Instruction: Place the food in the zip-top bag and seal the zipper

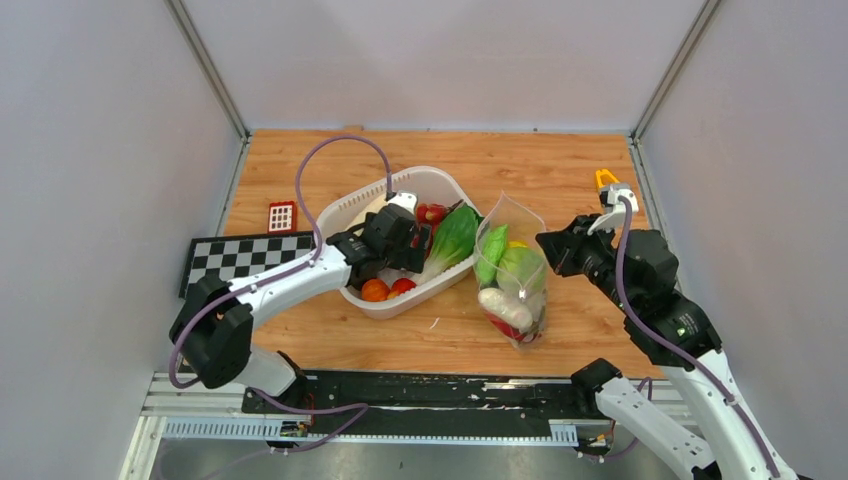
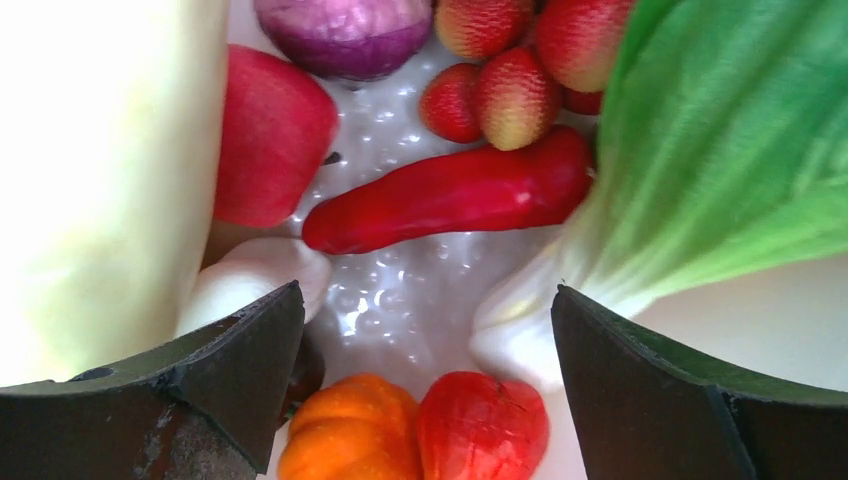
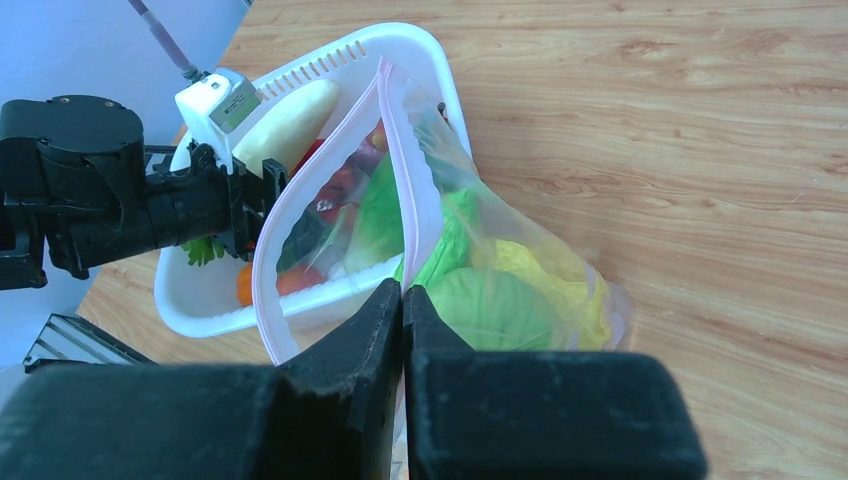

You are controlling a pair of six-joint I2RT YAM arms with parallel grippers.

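My left gripper is open and low over the white basket (image 1: 370,310), its fingers either side of a gap above a red chili (image 2: 445,200), bok choy (image 2: 700,170), orange pepper (image 2: 350,440), red pepper (image 2: 480,430), white radish (image 2: 100,190), strawberries (image 2: 515,95) and red onion (image 2: 340,30). My right gripper is shut on the zip top bag's edge, its zipper strip running into the fingertips. The upright, open bag (image 1: 510,320) holds green vegetables, something yellow, a white item and something red at the bottom.
A checkerboard (image 1: 240,258) and a small red-and-white object (image 1: 282,217) lie on the left. A yellow object (image 1: 605,175) sits at the back right behind the right arm. Bare wooden table (image 1: 450,350) shows at the front and back.
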